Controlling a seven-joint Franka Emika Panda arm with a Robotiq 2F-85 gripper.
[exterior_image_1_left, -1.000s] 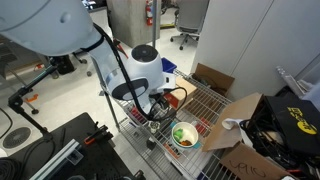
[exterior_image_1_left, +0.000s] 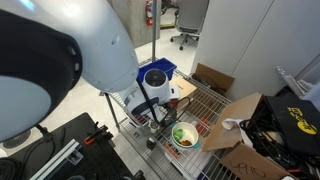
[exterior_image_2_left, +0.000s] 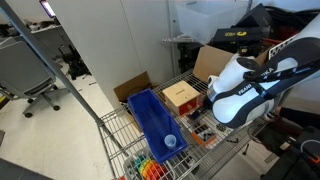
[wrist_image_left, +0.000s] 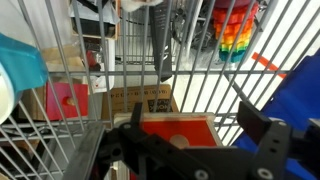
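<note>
In the wrist view my gripper appears open, its dark fingers spread at the bottom with no held object visible between them. Beneath it run the bars of the wire shelf (wrist_image_left: 205, 72). A rainbow-coloured item (wrist_image_left: 235, 32) lies at the upper right, a teal cup-like object (wrist_image_left: 22, 68) at the left edge, and a blue bin (wrist_image_left: 298, 108) at the right. A reddish surface (wrist_image_left: 165, 130) shows below the fingers. In exterior view 1, a pale bowl (exterior_image_1_left: 185, 146) with colourful contents stands right of the white arm (exterior_image_1_left: 157, 84); the fingertips are hard to make out there.
A long blue bin (exterior_image_2_left: 152, 116) and a small cardboard box (exterior_image_2_left: 182, 97) sit on the rack. One light-blue cup (exterior_image_2_left: 170, 141) is in the bin. Open cardboard boxes (exterior_image_1_left: 240, 155) with black items crowd the right side. Small items lie around the bowl.
The arm's wrist has shifted slightly right and downward in exterior view 1, while its upper links have swung toward the camera and fill more of the left side. Bowl and boxes stay put.
</note>
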